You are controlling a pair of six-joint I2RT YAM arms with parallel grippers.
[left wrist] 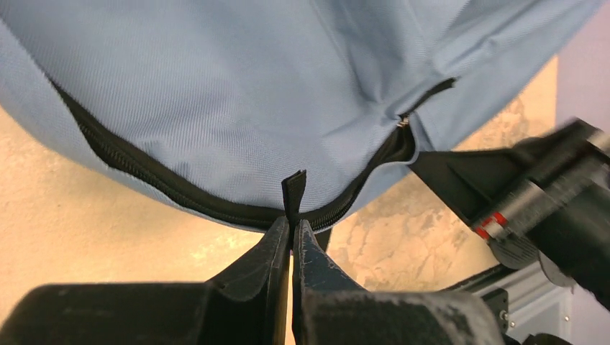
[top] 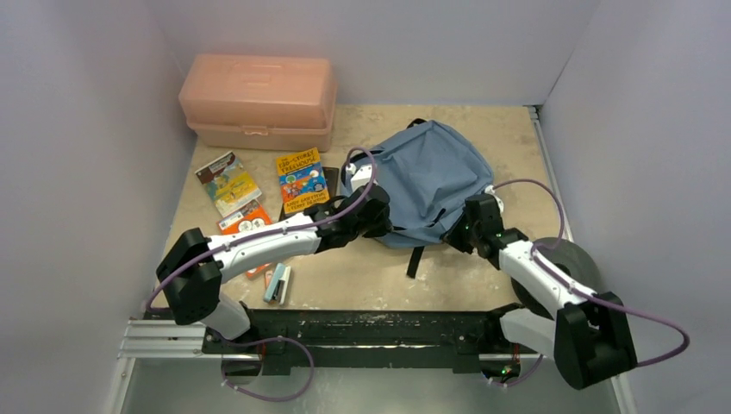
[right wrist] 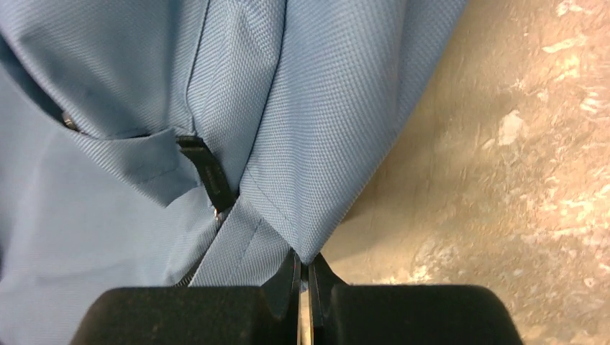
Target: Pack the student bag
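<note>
A blue-grey fabric bag (top: 435, 177) lies in the middle right of the table. My left gripper is shut on a black zipper pull (left wrist: 293, 188), whose free end sticks up past the fingertips. Dark zipper edging (left wrist: 144, 165) runs along the bag's rim to either side of it. A second zipper pull (left wrist: 433, 90) lies farther right on the cloth. At the bag's lower right corner my right gripper is shut on a fold of the fabric. The bag's inside is hidden.
Books lie to the left, among them a yellow-and-blue one (top: 303, 179), with a stapler (top: 277, 283) nearer the front edge. Behind them stands a pink lidded box (top: 258, 99). A round dark grey object (top: 569, 267) sits at the right, partly under my right arm.
</note>
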